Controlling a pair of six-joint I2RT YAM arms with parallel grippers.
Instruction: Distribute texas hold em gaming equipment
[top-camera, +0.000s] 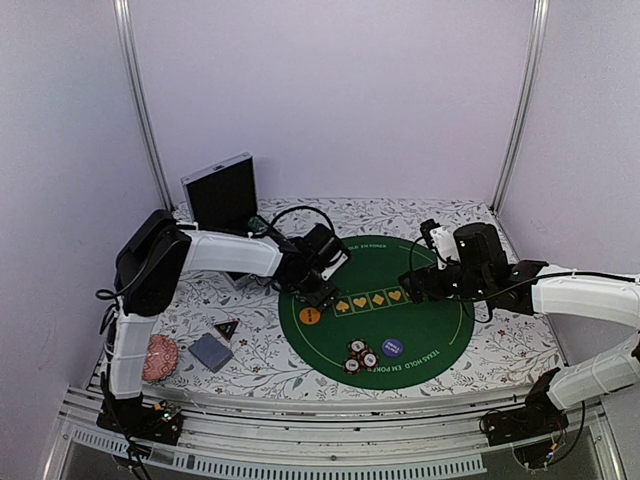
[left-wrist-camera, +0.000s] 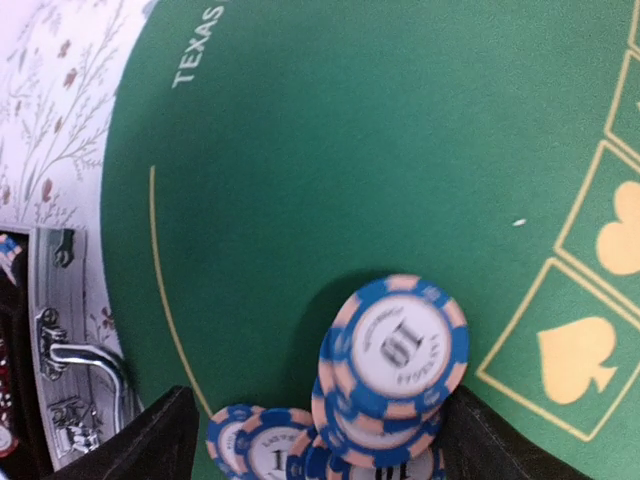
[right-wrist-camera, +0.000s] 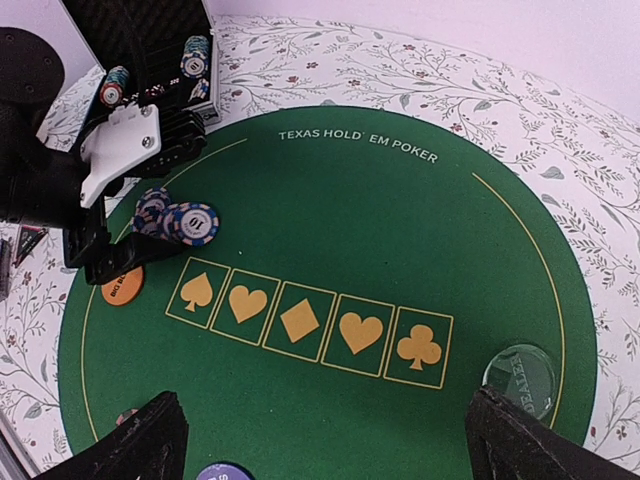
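On the green poker mat (top-camera: 365, 325), several blue-and-white chips (right-wrist-camera: 193, 224) lie behind the orange Big Blind disc (top-camera: 310, 316); one pair of blue chips (left-wrist-camera: 395, 350) is stacked. My left gripper (top-camera: 312, 298) is low over them, open, with chips showing between its fingers in the left wrist view; the top view hides most of them. Above the mat's right half, my right gripper (top-camera: 415, 287) stands open and empty. Below it in the right wrist view lies a clear Dealer disc (right-wrist-camera: 520, 382). Red-and-black chips (top-camera: 357, 347) and a purple disc (top-camera: 392, 347) lie near the mat's front.
An open case (top-camera: 222, 192) stands at the back left, chips inside. Left of the mat are a blue card box (top-camera: 210, 352), a small dark triangle (top-camera: 227, 329) and a reddish round dish (top-camera: 160, 357). The mat's middle back is clear.
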